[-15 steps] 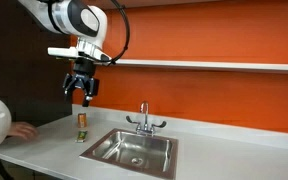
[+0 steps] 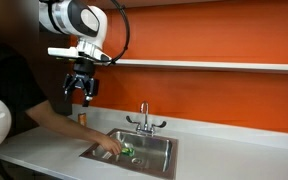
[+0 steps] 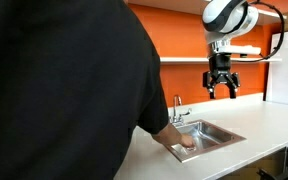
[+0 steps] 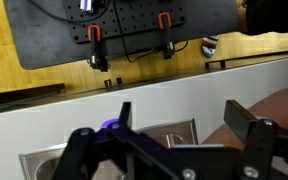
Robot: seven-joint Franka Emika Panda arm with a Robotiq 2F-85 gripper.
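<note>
My gripper [image 2: 77,96] hangs high over the counter, left of the sink [image 2: 162,153]. Its two fingers stand wide apart in exterior view 2, open with nothing between them. A person's hand [image 2: 111,145] reaches into the sink's left side, by a small green object [image 2: 128,151] in the basin. From behind, exterior view 2 shows that hand [image 3: 169,137] at the basin, but the green object cannot be made out. In the wrist view, the sink [image 4: 46,158] lies partly behind my gripper, and the person's bare arm [image 4: 274,110] comes in at the right.
A faucet [image 2: 144,113] with handles rises behind the sink. An orange-brown container [image 2: 82,118] stands at the back left. The white counter [image 2: 234,155] is clear right of the sink. A long shelf [image 2: 214,66] runs along the orange wall.
The person's hand came from the left edge over to the sink, and the small green object went from the counter into the sink. That object is now in the basin. My arm has not visibly moved.
</note>
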